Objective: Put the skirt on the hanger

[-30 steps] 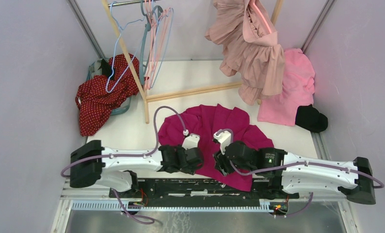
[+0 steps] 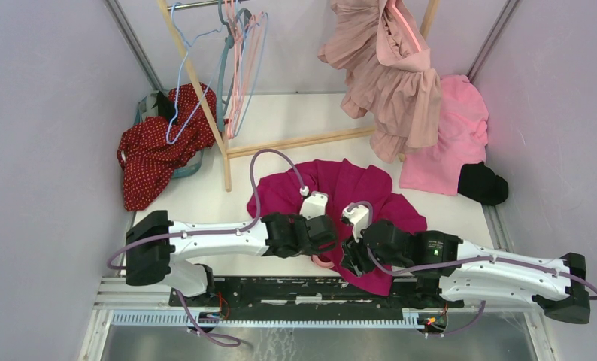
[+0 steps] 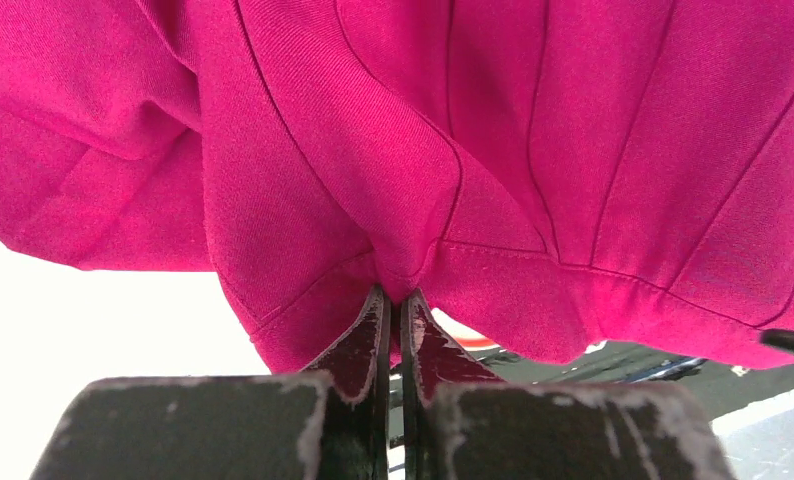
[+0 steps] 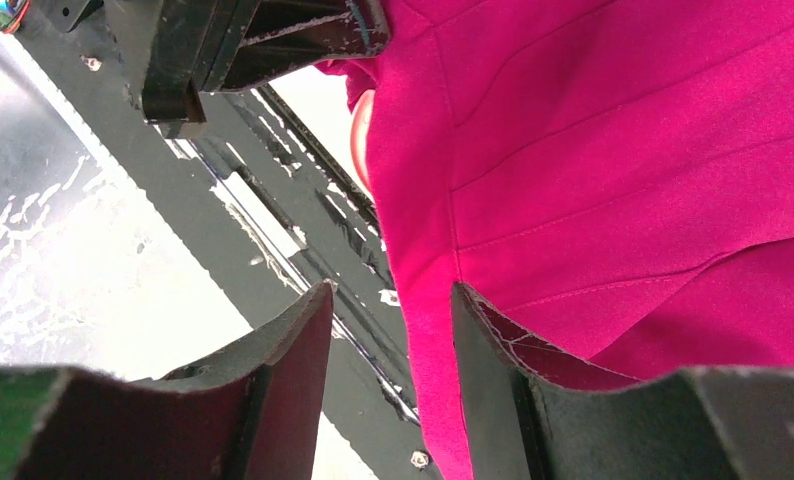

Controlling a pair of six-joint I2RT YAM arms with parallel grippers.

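The magenta skirt (image 2: 337, 177) is spread on the white table, its near part hanging over the front edge. My left gripper is shut on a gathered fold of the skirt (image 3: 343, 190) at its waist seam. A short curved pink piece, likely part of a hanger (image 4: 361, 140), peeks out from under the skirt beside the left gripper; the rest of it is covered. My right gripper stands open over the skirt's near edge, one finger (image 4: 483, 350) above the cloth and the other over the dark table edge. Nothing is between its fingers.
Several hangers (image 2: 243, 83) hang from the wooden rack (image 2: 303, 143), with a beige garment (image 2: 393, 83) at its right. A red dotted cloth (image 2: 149, 162) lies over a basket at left; pink cloth (image 2: 446, 135) and a black item (image 2: 482, 184) lie at right.
My left gripper has moved right, and the skirt's left part has shifted right with it. A bit of pink now shows below the left gripper. The right gripper has moved slightly right.
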